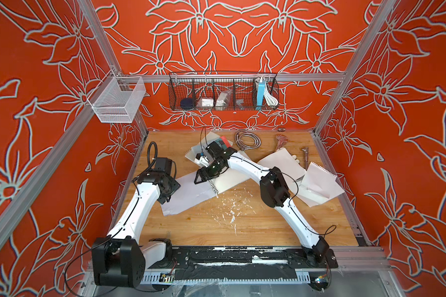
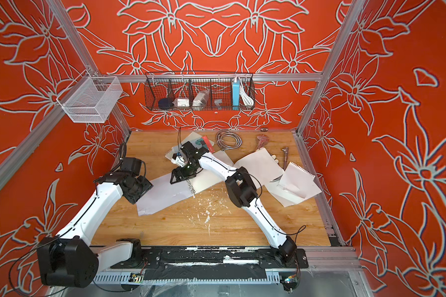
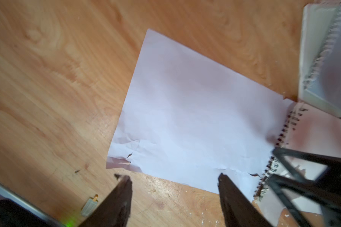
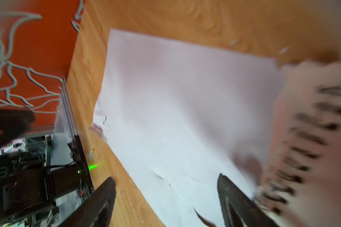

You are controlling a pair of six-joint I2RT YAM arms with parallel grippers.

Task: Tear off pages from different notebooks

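An open spiral notebook (image 1: 228, 180) lies mid-table, a lilac-white page (image 1: 185, 195) spread to its left, with a crumpled near edge. My right gripper (image 1: 200, 175) is over the spiral binding, its fingers apart and nothing visible between them. My left gripper (image 1: 166, 195) is over the left end of the page, also open and apparently empty. In the left wrist view the page (image 3: 193, 113) meets the wire coils (image 3: 284, 132); the right wrist view is blurred near the coils.
Other notebooks and loose sheets (image 1: 282, 163) lie to the right and at the back. A metal hose coil (image 1: 247, 141) is behind them. A wire basket (image 1: 223, 91) hangs on the back wall. The front middle holds paper scraps.
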